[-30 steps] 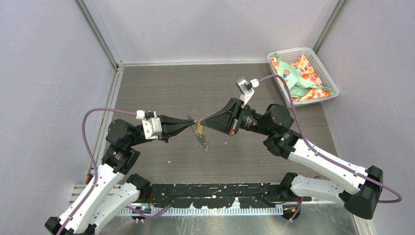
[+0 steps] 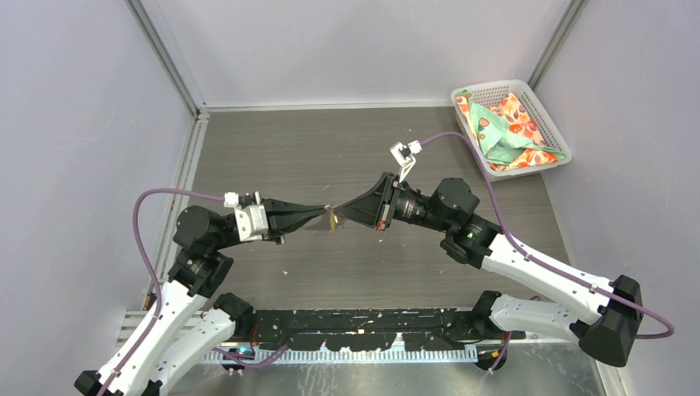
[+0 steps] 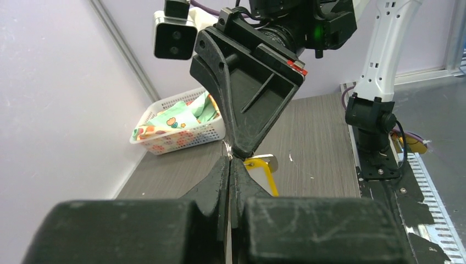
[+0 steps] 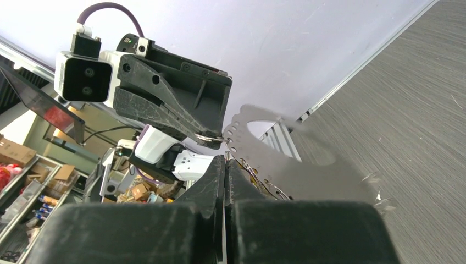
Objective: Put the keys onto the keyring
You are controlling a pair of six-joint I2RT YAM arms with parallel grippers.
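My left gripper (image 2: 327, 209) and right gripper (image 2: 335, 212) meet tip to tip above the middle of the table, both with closed fingers. In the right wrist view a thin metal ring (image 4: 211, 138) sits at the left gripper's fingertips. From it, wire and small rings (image 4: 254, 175) run down behind the right gripper's tips; a tiny glint shows there, but whether they pinch anything is unclear. Close under the tips, the left wrist view has a yellow-edged piece (image 3: 273, 186) and a metal key (image 3: 268, 159). A large grey, see-through plate with holes (image 4: 264, 165) hangs there, blurred.
A white basket (image 2: 548, 115) with patterned cloth (image 2: 513, 132) stands at the back right. The wooden table (image 2: 272, 157) is otherwise mostly bare, with a few small scraps. Black rails (image 2: 363, 320) and a white ruler-like strip (image 2: 330, 357) line the front.
The right gripper and its wrist have turned and shifted slightly left. The left gripper has come down a little in the top view. The hanging see-through plate has swung, now hardly showing from above.
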